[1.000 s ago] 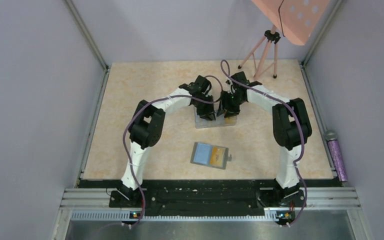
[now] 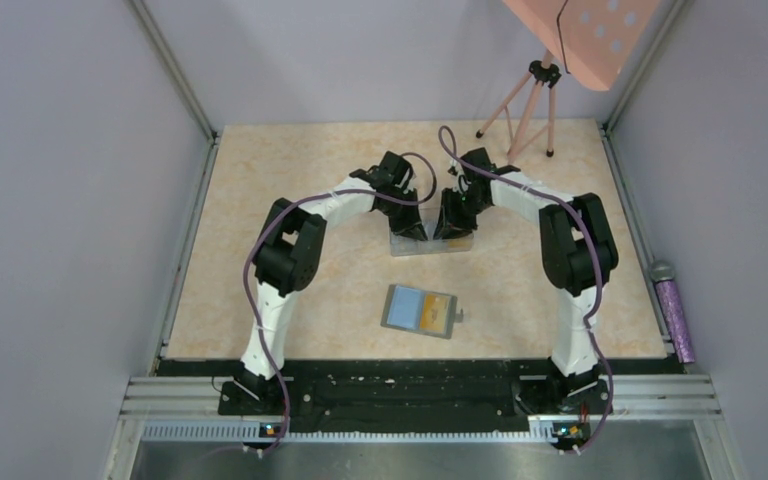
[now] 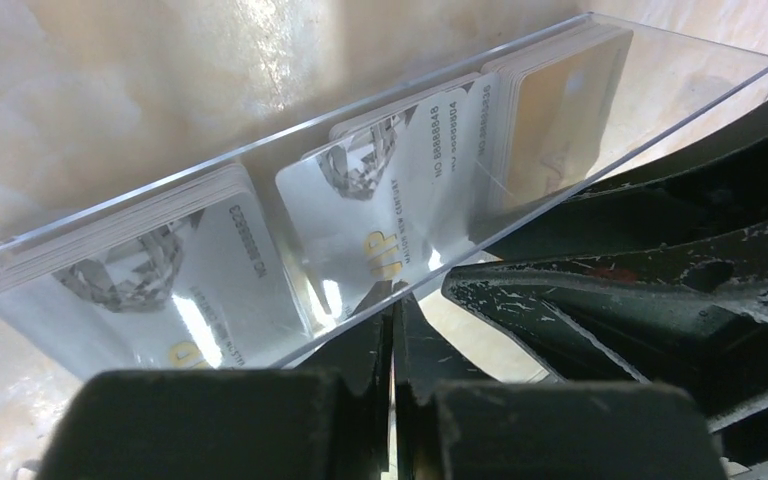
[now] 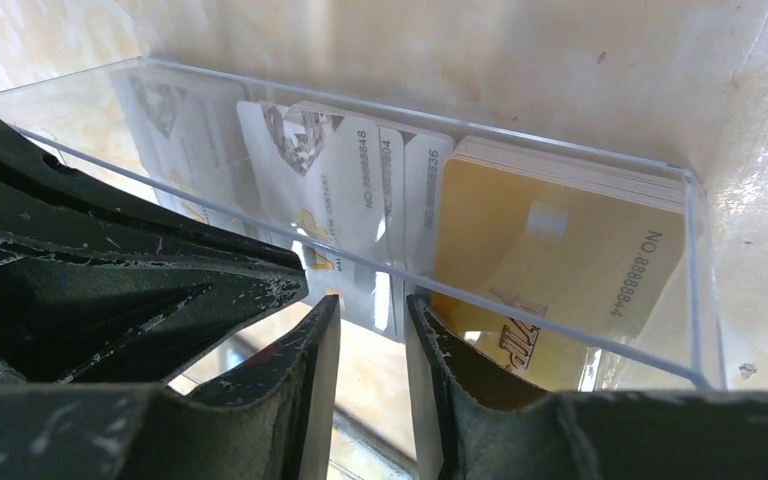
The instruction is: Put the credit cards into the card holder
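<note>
A clear card holder (image 2: 430,248) lies across the middle of the table under both hands. In the left wrist view it has a silver card stack (image 3: 150,285), tilted silver cards (image 3: 400,180) in its middle, and a gold stack (image 3: 565,110) at the far end. My left gripper is shut by the near wall at the middle cards, with nothing showing between its fingers. My right gripper stands part open at the near wall. Silver cards (image 4: 355,200) show beyond its gap; whether its fingers touch any is unclear.
Nearer the table's front lies a grey tray (image 2: 387,306) with a blue card (image 2: 405,307) and a gold card (image 2: 435,313). Both hands are close together over the holder. Bare tabletop (image 2: 250,180) spreads out to both sides. A pink tripod (image 2: 533,100) stands at the back right.
My left gripper shifted slightly left. The right gripper moved a little left and toward the front. Holder and tray have stayed in place.
</note>
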